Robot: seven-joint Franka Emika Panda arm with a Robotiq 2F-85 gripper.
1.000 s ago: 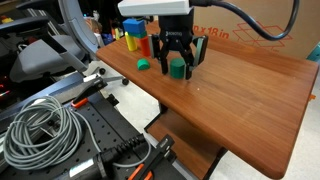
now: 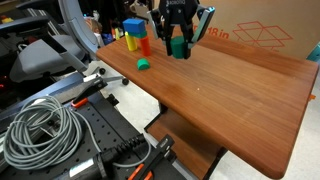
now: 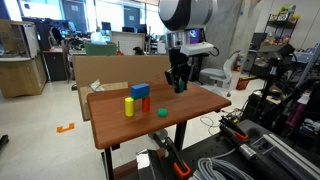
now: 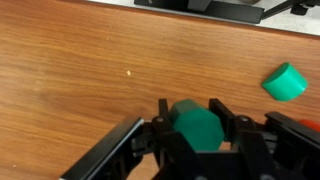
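Note:
My gripper (image 2: 178, 47) is shut on a green cylinder (image 2: 180, 47), which hangs above the wooden table (image 2: 225, 90). In the wrist view the green cylinder (image 4: 198, 128) sits between the two dark fingers, its round end toward the camera. Exterior view 2 shows the arm over the table's right part with the cylinder (image 3: 180, 88) below it. A smaller green piece (image 2: 143, 64) lies on the table near the left edge; the wrist view has this piece (image 4: 285, 82) at the right.
At the table's left end stand a red cylinder (image 3: 146, 104), a yellow cylinder (image 3: 129, 106) and a blue block (image 3: 135, 89) above or behind them. Coiled grey cable (image 2: 45, 138) lies off the table. The table's right half is bare.
The green cylinder stood on the table between the fingers a second ago. Now my gripper has risen with it, clear of the surface.

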